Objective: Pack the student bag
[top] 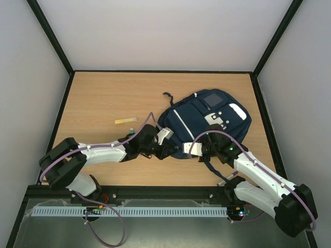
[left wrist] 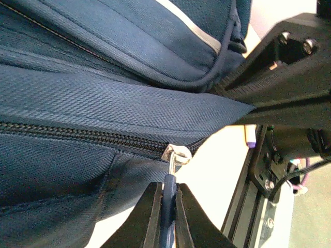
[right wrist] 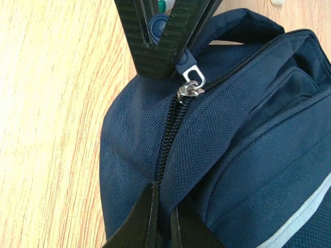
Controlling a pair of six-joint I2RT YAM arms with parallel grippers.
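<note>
The dark blue bag lies flat on the right half of the table, its zipper side facing the arms. In the left wrist view, my left gripper is shut on the blue zipper pull, which hangs from a metal slider. My right gripper is shut on the bag's fabric at the zipper's end. Zipper teeth run between that pinch and the slider. Both grippers are close together at the bag's lower left edge in the top view, where the arms partly hide it.
A yellow stick-like item lies left of the bag. A small green-capped item sits partly behind the left arm. Near the right arm's base is a white and purple pen-like item. The table's left and far parts are clear.
</note>
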